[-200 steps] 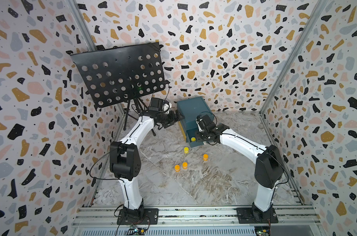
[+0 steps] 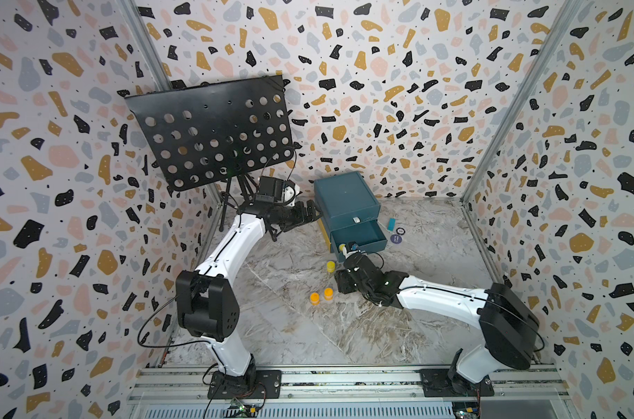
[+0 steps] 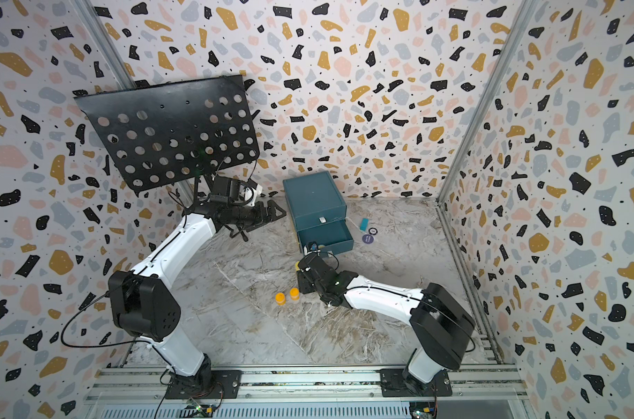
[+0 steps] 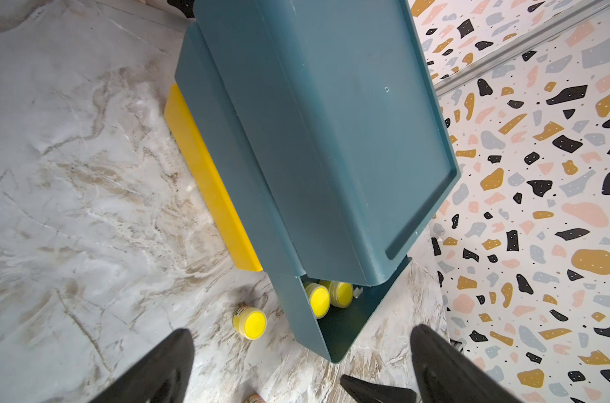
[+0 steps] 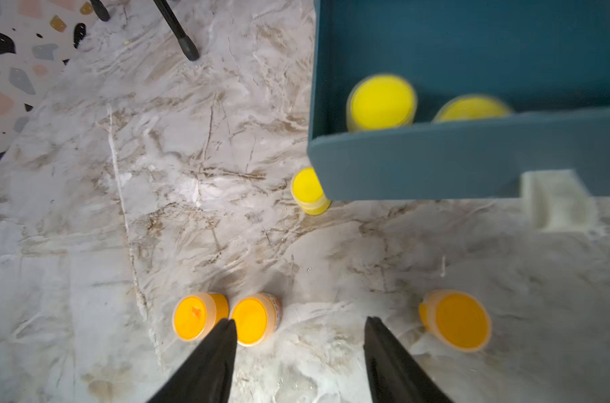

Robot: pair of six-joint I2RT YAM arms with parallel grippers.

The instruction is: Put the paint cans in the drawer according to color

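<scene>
My right gripper hangs part open over the table, fingers apart with nothing seen between them, in front of the pulled-out teal drawer. Yellow cans lie inside it; another yellow can stands outside at its front-left corner. Orange cans stand on the table: two at left, one at right. My left gripper is open, raised left of the teal cabinet; a yellow drawer shows at its side.
A black perforated panel on a stand rises at back left. A blue object and purple disc lie right of the cabinet. The front table is largely clear.
My right gripper has moved from the drawer down toward the front, uncovering more of it. My left arm has shifted slightly left.
</scene>
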